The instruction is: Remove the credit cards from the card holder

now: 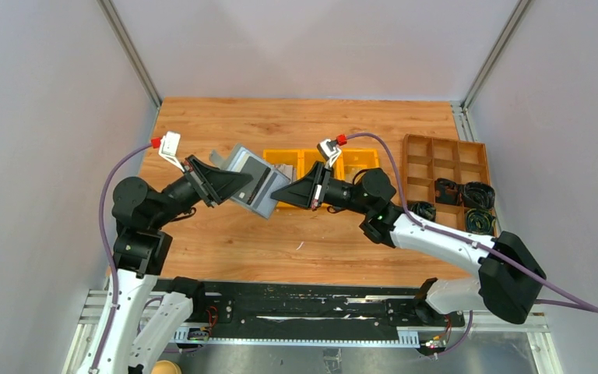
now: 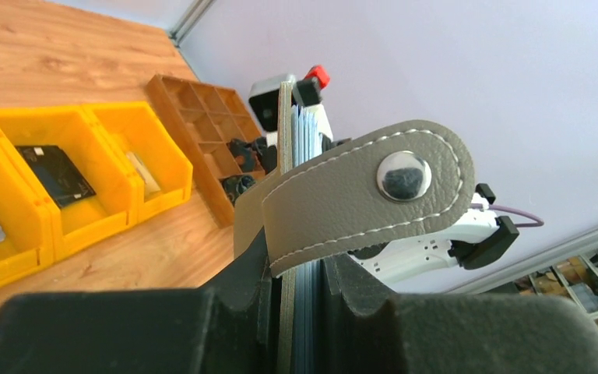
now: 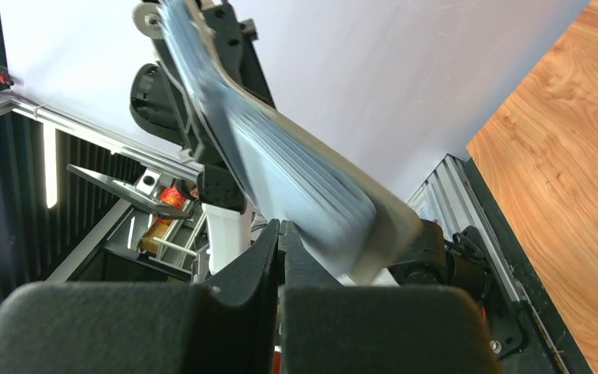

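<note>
My left gripper [image 1: 241, 179] is shut on the grey card holder [image 1: 253, 191], which is held tilted above the table. In the left wrist view its leather strap [image 2: 335, 187] with a snap stands up from the fingers, beside a stack of card edges [image 2: 304, 132]. My right gripper [image 1: 279, 195] is shut, at the holder's lower right side in the top view. In the right wrist view nothing shows between its fingertips, and the layered light-blue edge of the holder's contents [image 3: 296, 187] is just beyond them, blurred.
Yellow bins [image 1: 358, 160] stand behind the holder, holding flat items. A wooden compartment tray [image 1: 428, 156] with coiled cables sits at the right. The front of the wooden table [image 1: 304, 257] is clear.
</note>
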